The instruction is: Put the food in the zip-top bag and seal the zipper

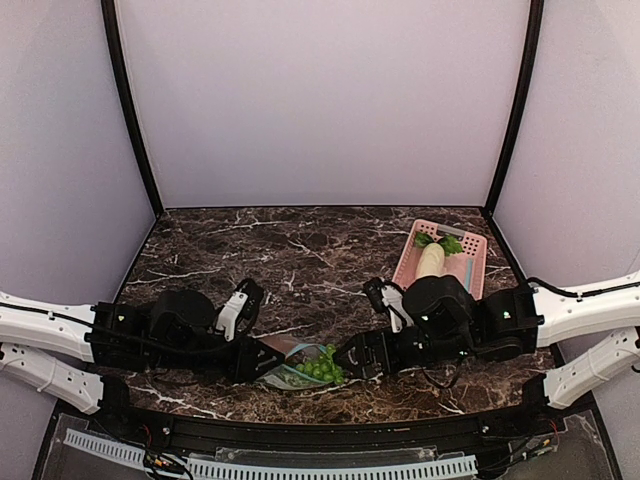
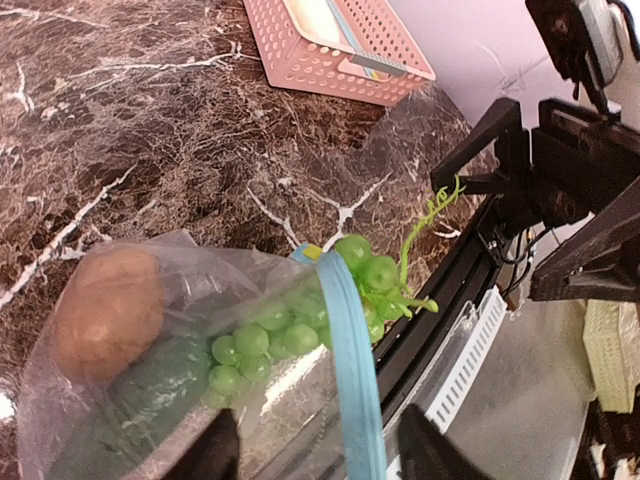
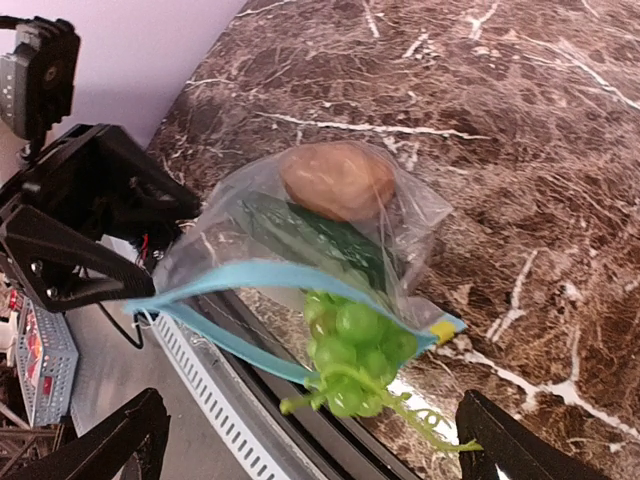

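Observation:
The clear zip bag (image 2: 150, 330) lies on its side with its blue zipper rim (image 2: 350, 350) gaping. Inside it are a brown, potato-like item (image 3: 340, 180) and a dark green item (image 3: 320, 240). Green grapes (image 3: 355, 350) lie across the mouth: part of the bunch is inside, while the stem end (image 2: 415, 250) pokes out past the rim. My left gripper is parted at the rim's near corner, the blue strip between its fingers but not clamped. My right gripper stands open just outside the mouth, near the stem, not gripping the grapes.
A pink basket (image 1: 408, 255) at the back right holds a white, leafy-topped vegetable (image 1: 430, 260). The marbled table (image 1: 270, 250) is clear behind the bag. The table's front edge (image 1: 300, 430) runs close in front.

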